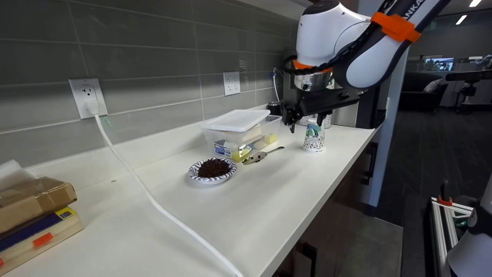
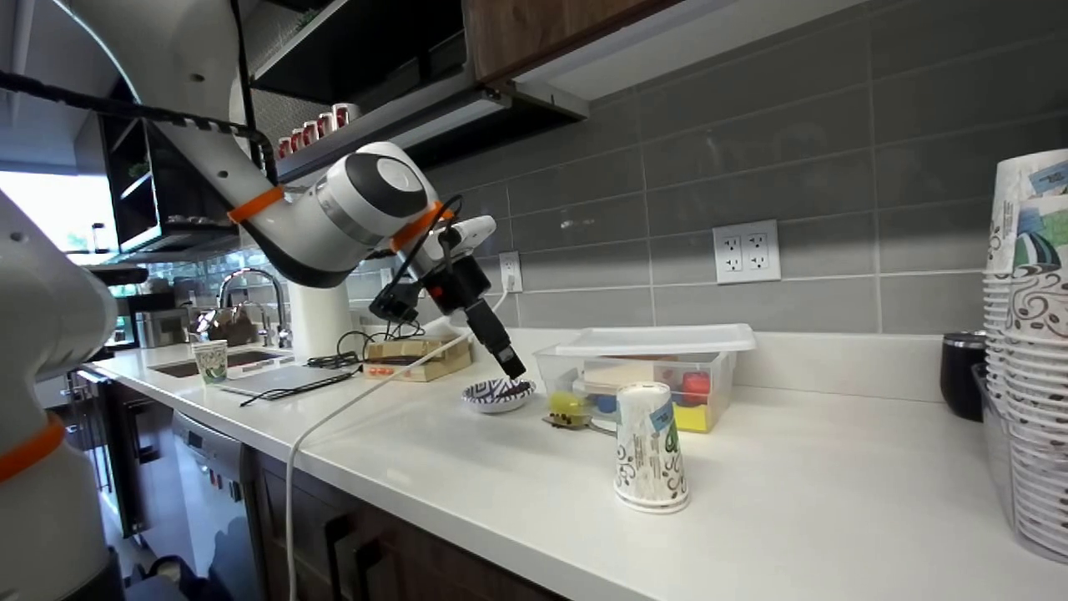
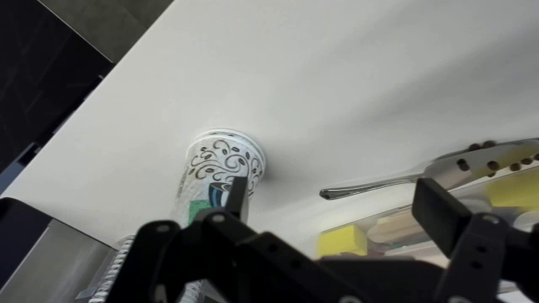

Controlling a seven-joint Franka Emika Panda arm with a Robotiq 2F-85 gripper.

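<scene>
My gripper (image 1: 306,122) hangs above the counter, tilted, with its fingers (image 3: 237,195) wide apart and nothing between them. A patterned paper cup (image 2: 648,451) stands upside down on the counter. In the wrist view the left finger covers part of that cup (image 3: 222,156); in exterior view 2 the gripper is behind the cup and higher. A metal server (image 1: 256,157) lies flat beside the clear box, dark beans on its blade; its handle (image 3: 371,187) shows between the fingers in the wrist view. A patterned bowl (image 1: 193,172) holds a heap of dark bits.
The clear box (image 2: 716,391) with its lid (image 2: 656,340) resting askew stands along the wall. Tall cup stacks (image 2: 1036,351) are at the far end. A white cable (image 1: 152,198) crosses the counter near boxes (image 1: 37,203). The counter's front strip is bare.
</scene>
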